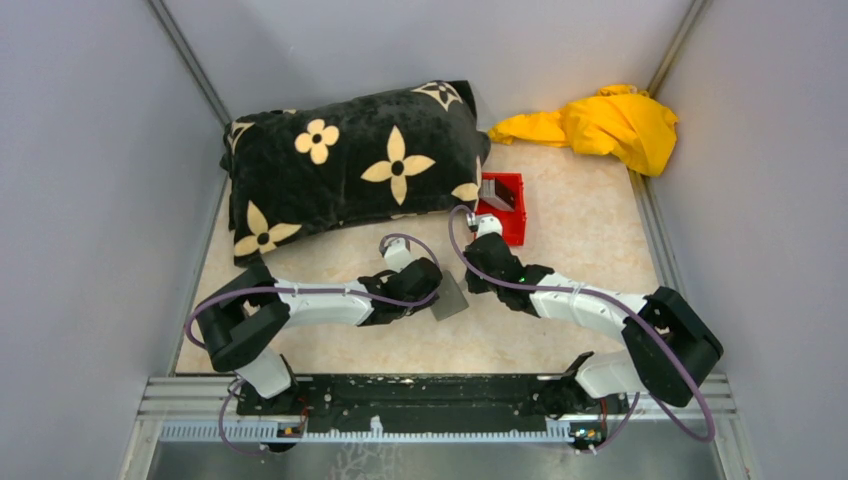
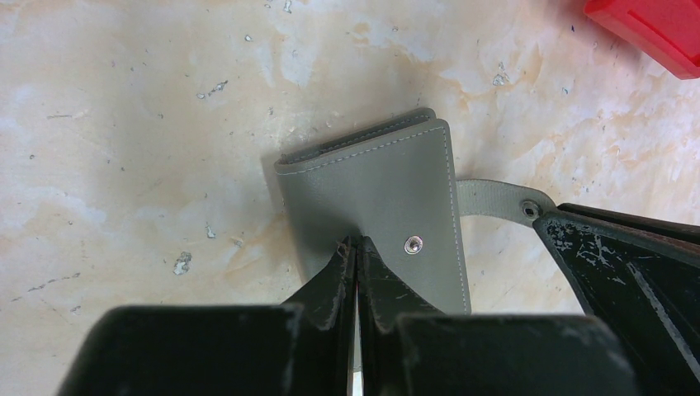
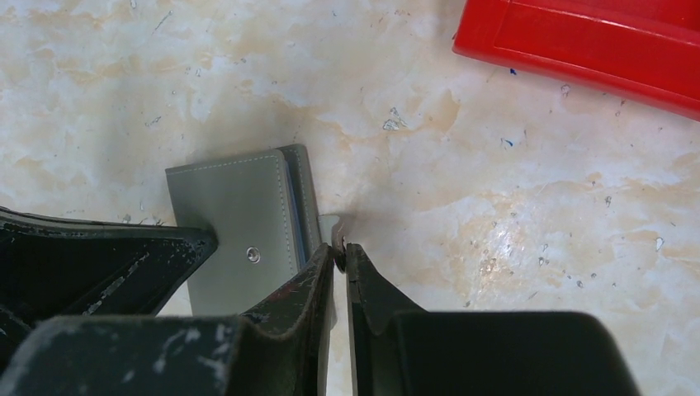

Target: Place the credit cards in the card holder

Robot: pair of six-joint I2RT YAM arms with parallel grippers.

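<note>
The grey card holder lies on the table between both grippers, a snap stud on its face and its strap sticking out to the right. My left gripper is shut, its tips on the holder's face, with nothing seen between them. My right gripper has its tips at the strap on the holder's right edge, nearly together around it; whether they grip it is unclear. In the top view the holder is partly hidden by the arms.
A red tray with grey and dark items stands behind the right gripper. A patterned dark pillow fills the back left, and a yellow cloth lies at back right. The table's right side is otherwise clear.
</note>
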